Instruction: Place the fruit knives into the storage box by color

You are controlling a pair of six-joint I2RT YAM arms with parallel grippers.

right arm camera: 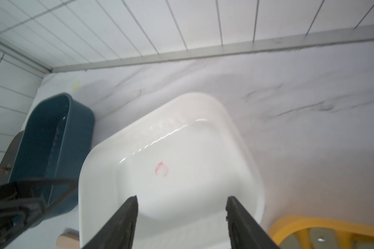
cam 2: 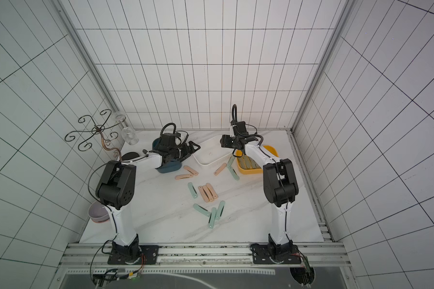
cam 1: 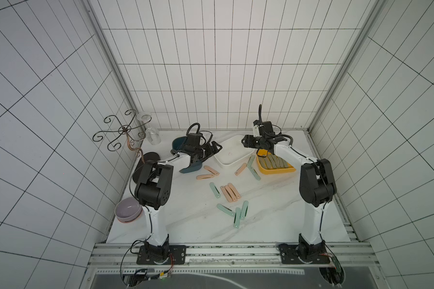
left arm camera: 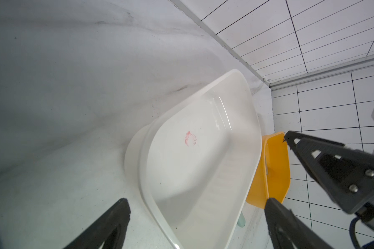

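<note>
The white box (cam 1: pixel 231 153), empty but for a small red mark on its floor, stands between my two grippers in the top left view. At its left side my left gripper (cam 1: pixel 217 147) is open, nothing between its widely spread fingers. My right gripper (cam 1: pixel 246 140) hangs over the box's right part, its fingers (right arm camera: pixel 122 222) apart and empty. Pink-orange knives (cam 1: pixel 230 191) and green knives (cam 1: pixel 237 217) lie loose on the table. In the yellow box (cam 1: pixel 277 172), several grey-green knives (cam 1: pixel 273 161) lie side by side. A dark blue box (right arm camera: pixel 76 137) stands left; its contents are mostly hidden.
A metal scroll stand (cam 1: pixel 125 129), a glass jar (cam 1: pixel 152 136) and a black round object (cam 1: pixel 149 157) line the left side. A mauve bowl (cam 1: pixel 128 209) sits front left. The table's front right is clear.
</note>
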